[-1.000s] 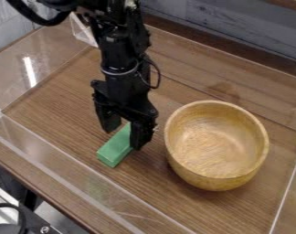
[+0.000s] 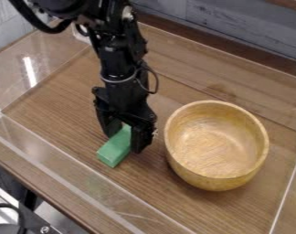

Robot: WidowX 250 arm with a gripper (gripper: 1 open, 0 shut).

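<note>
My black gripper [image 2: 127,125] is low over the wooden table, its fingers open around the upper part of a green block [image 2: 112,152], which lies at a slant just left of the beige bowl. The far finger is partly hard to make out against the dark body.
A large empty beige oval bowl [image 2: 216,142] stands close to my gripper's right. The wooden table [image 2: 59,110] is clear to the left and behind. A dark grey wall runs along the back. Dark cables lie at the bottom left corner.
Over the last second my gripper has shifted slightly and settled lower around the green block. The block and bowl look nearly unmoved.
</note>
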